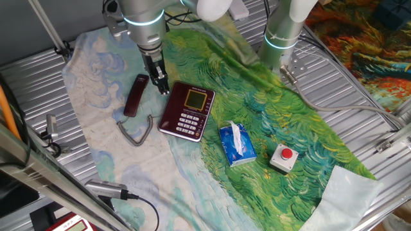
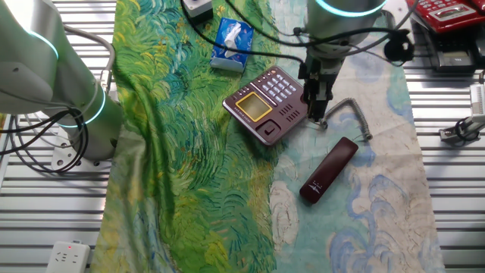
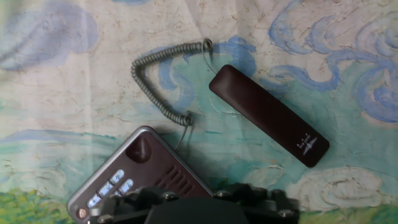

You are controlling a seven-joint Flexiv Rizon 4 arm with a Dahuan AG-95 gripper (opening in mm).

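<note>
A dark red desk phone (image 1: 187,111) lies face up on the painted cloth, keypad and small screen showing. Its handset (image 1: 135,95) is off the base, flat on the cloth to the left, joined by a coiled grey cord (image 3: 145,77). My gripper (image 1: 165,91) points down above the gap between handset and phone, close to the phone's upper left edge. In the wrist view the handset (image 3: 269,116) lies ahead and to the right, clear of the gripper. Only dark gripper parts show along that view's bottom edge; the fingertips' spacing cannot be made out.
Right of the phone sit a blue tissue pack (image 1: 237,145) and a white box with a red button (image 1: 283,158). A pale cloth (image 1: 343,200) lies at the lower right corner. A grey device with a cable (image 1: 107,189) rests at the lower left. Bare cloth surrounds the handset.
</note>
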